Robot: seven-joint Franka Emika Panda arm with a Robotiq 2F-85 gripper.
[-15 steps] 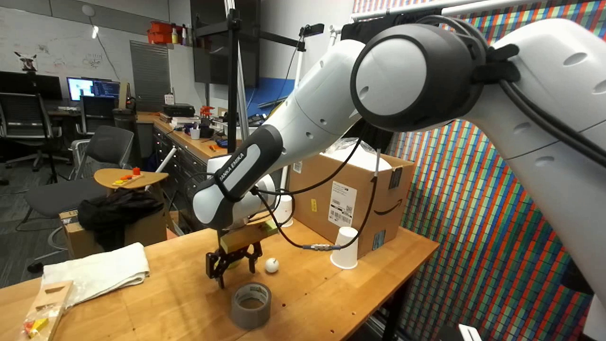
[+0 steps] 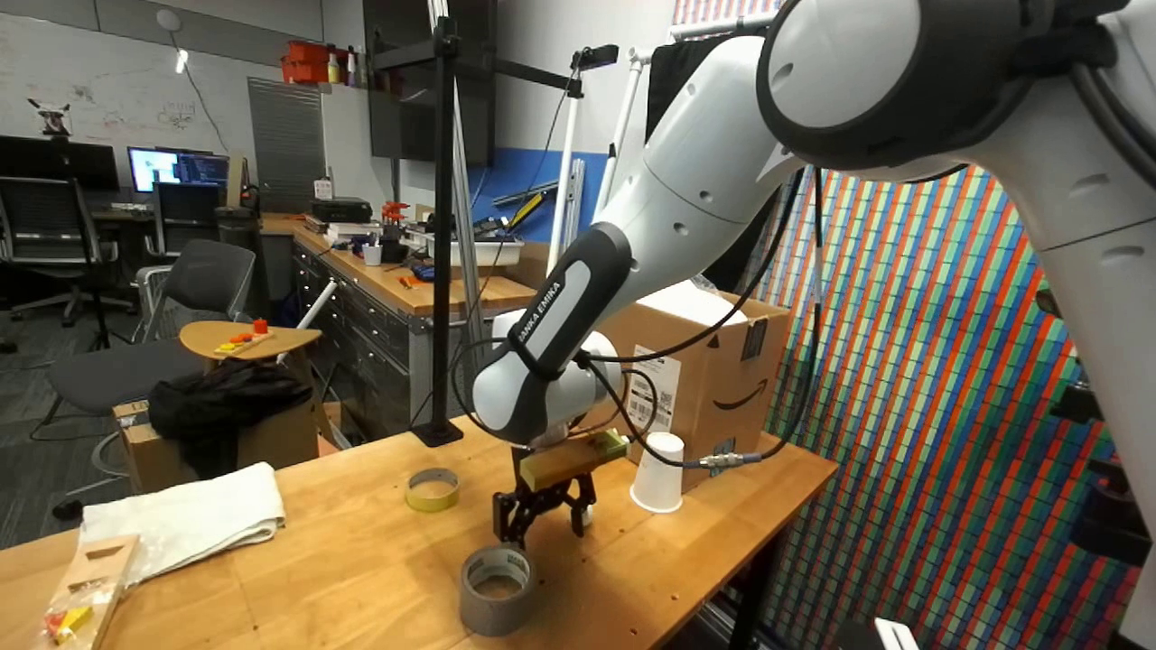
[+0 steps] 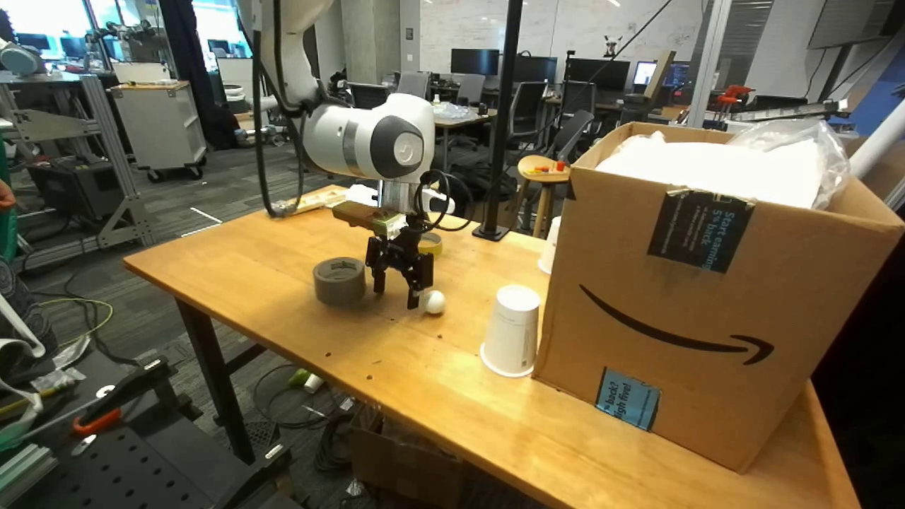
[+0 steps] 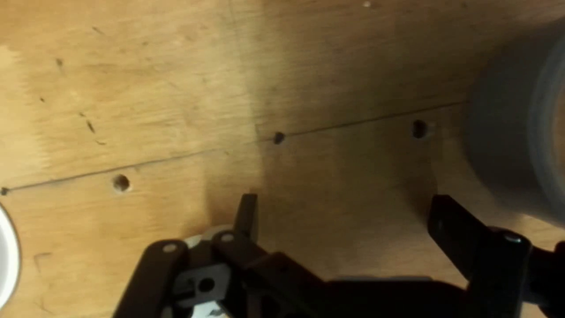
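My gripper point(image 2: 546, 529) is open low over the table, and bare wood shows between its fingers in the wrist view. A small white ball point(image 3: 435, 302) rests on the table just outside one finger point(image 3: 413, 293), so close that I cannot tell whether they touch. That finger partly hides the ball in the wrist view. On the other side, a grey tape roll point(image 2: 498, 594) lies flat, also outside the fingers; its side point(image 4: 508, 127) fills the right edge of the wrist view. An upside-down white cup point(image 3: 511, 331) stands beyond the ball.
A large cardboard box point(image 3: 679, 339) blocks the table's end beside the cup. Another white cup point(image 3: 551, 246) is partly hidden behind it. A yellow tape roll point(image 2: 433, 496) lies near the black post point(image 2: 440, 325). A white cloth point(image 2: 195, 518) and wooden tray point(image 2: 103, 574) occupy the far-left end.
My gripper has moved right in exterior view 1, towards the cup and box. The ball has shifted right too, and the grey tape roll sits slightly farther right.
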